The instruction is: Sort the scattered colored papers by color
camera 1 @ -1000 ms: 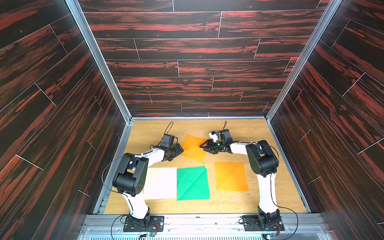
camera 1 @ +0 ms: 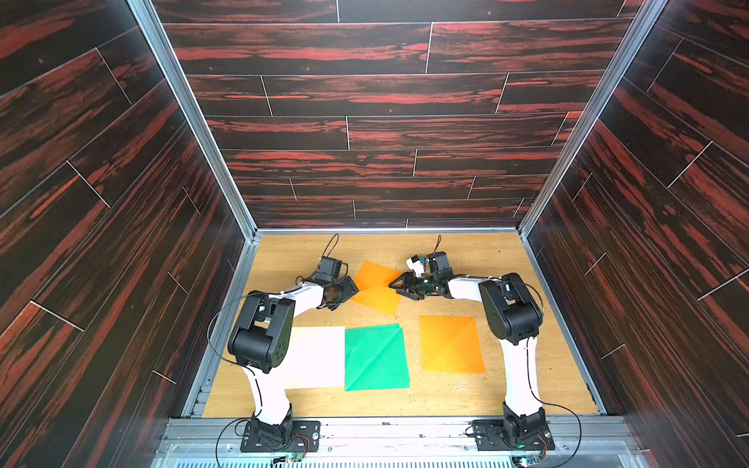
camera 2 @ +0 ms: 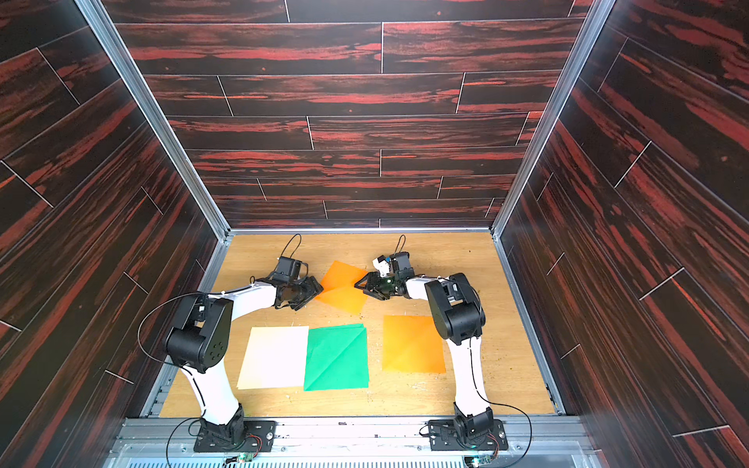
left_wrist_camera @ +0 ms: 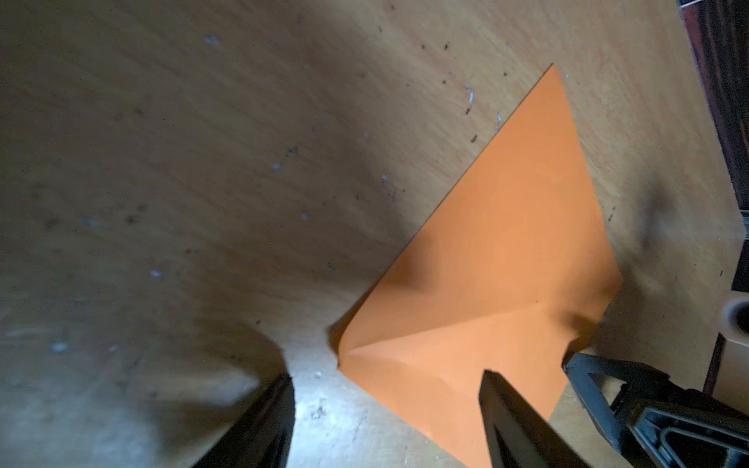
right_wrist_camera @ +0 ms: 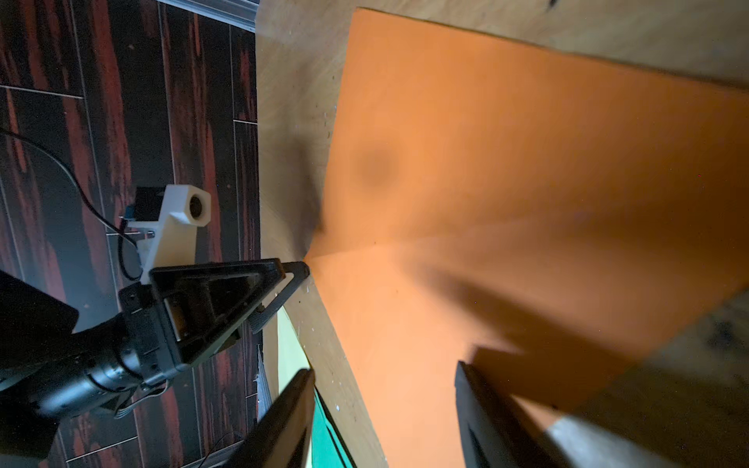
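A creased orange paper (camera 1: 377,284) lies askew on the table's middle, between both grippers. My left gripper stands open over its left corner, the paper visible between the fingers. My right gripper is at the paper's right side, fingers apart above its surface. Along the front lie a white paper (camera 2: 273,355), a green stack (camera 2: 335,358) with a diagonal crease, and a second orange paper (camera 2: 413,343), each flat and separate from the askew sheet.
The wooden table (camera 1: 546,374) is enclosed by dark panelled walls. Bare strips show along the back and at the far right. Both arms reach in from the front, flanking the papers.
My left arm has shifted slightly toward the back and right. The askew orange paper has moved very slightly toward the back. The right arm looks almost unchanged.
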